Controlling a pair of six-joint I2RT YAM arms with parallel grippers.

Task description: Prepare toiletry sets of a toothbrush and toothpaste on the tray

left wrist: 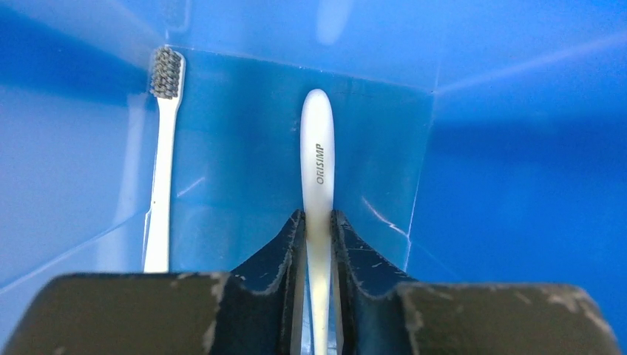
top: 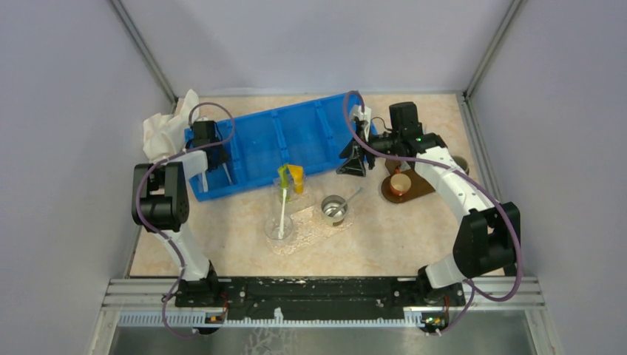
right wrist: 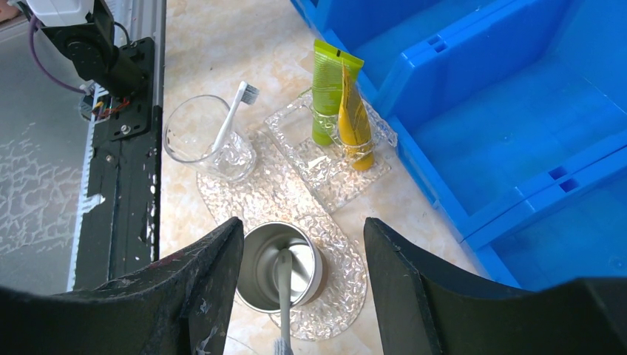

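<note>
My left gripper is down in the left compartment of the blue bin (top: 259,148), its fingertips on either side of a white toothbrush handle (left wrist: 318,133); whether they grip it is unclear. A second white toothbrush (left wrist: 163,185) lies left of it along the wall. My right gripper hangs open above the table near the bin's front right. Green (right wrist: 329,81) and yellow (right wrist: 355,126) tubes stand in a clear holder. A toothbrush (right wrist: 229,118) leans in a glass (right wrist: 185,140); a grey handle (right wrist: 285,281) leans in a metal cup (right wrist: 259,288).
A wooden tray (top: 421,188) with a brown cup (top: 400,185) lies under the right arm. White cloth (top: 163,133) lies left of the bin. The table front is clear at left and right of a clear mat.
</note>
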